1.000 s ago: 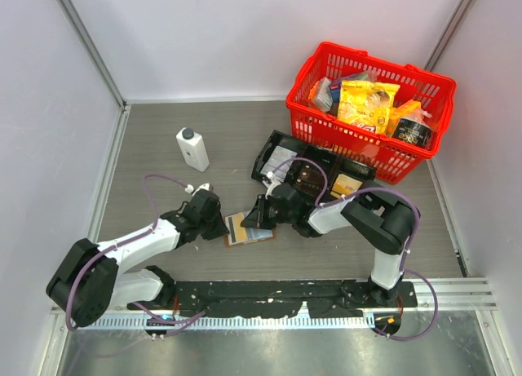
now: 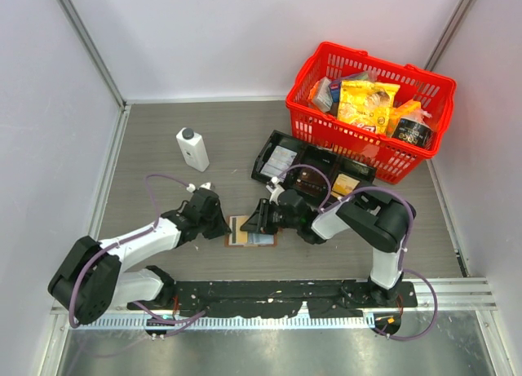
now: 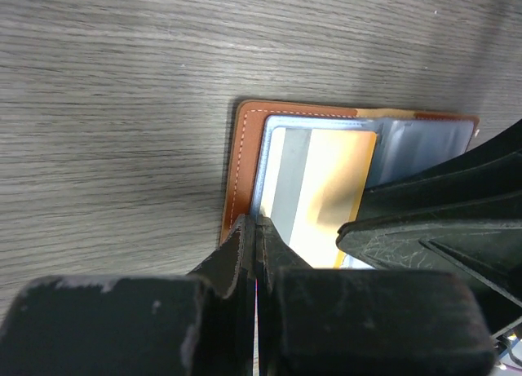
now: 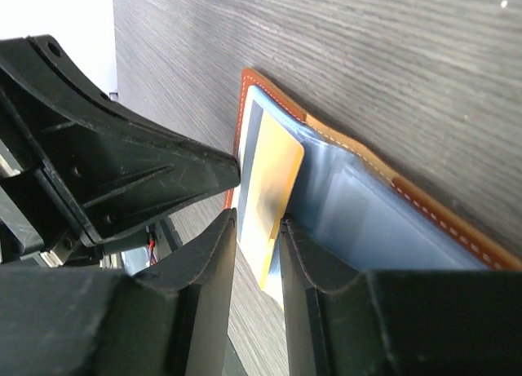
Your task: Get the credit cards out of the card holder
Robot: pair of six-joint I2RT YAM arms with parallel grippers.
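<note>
The brown card holder (image 3: 243,160) lies open at the front middle of the table, with blue sleeves (image 4: 367,225) and a stack of yellow and white cards (image 3: 324,180) at one end. My left gripper is shut at that end's edge, with no card visible between its fingertips. My right gripper stands open over the holder, its fingertips around the edge of the yellow card; whether it touches the card is hard to tell.
A black compartment tray (image 2: 276,161) and a red basket (image 2: 302,99) of snack bags stand at the back right, a white bottle (image 2: 192,151) at back left. The table's left part is mostly clear.
My right gripper has shifted slightly over the holder, and the holder's angle differs a little from a second ago. My left arm has stayed nearly still.
</note>
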